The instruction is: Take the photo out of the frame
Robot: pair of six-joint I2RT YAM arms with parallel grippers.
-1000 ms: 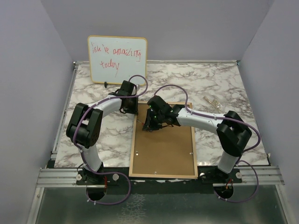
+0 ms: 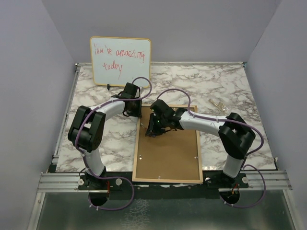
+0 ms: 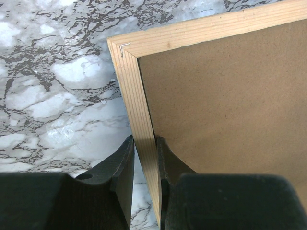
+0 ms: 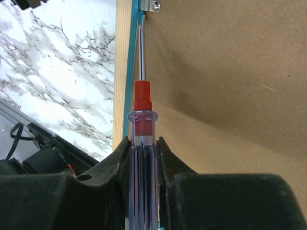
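The picture frame, with pale wooden edges (image 3: 139,112) and a brown backing board (image 2: 168,151), lies face down on the marble table. My left gripper is shut on the frame's left edge near its far corner, one finger either side of the wood. A screwdriver (image 4: 143,120) with a clear handle and red collar is held in my right gripper, above the board. Its metal tip reaches the inner side of the same edge, just by a small metal clip (image 4: 150,5). Whether the tip sits under the clip I cannot tell.
A whiteboard (image 2: 121,61) with red writing stands at the back left. Some small clear items (image 2: 219,106) rest on the marble right of the frame. Several other clips, such as a near one (image 2: 159,177), line the board's edges.
My right gripper is a little left of where it was about a second ago. The left arm and the frame stay in place.
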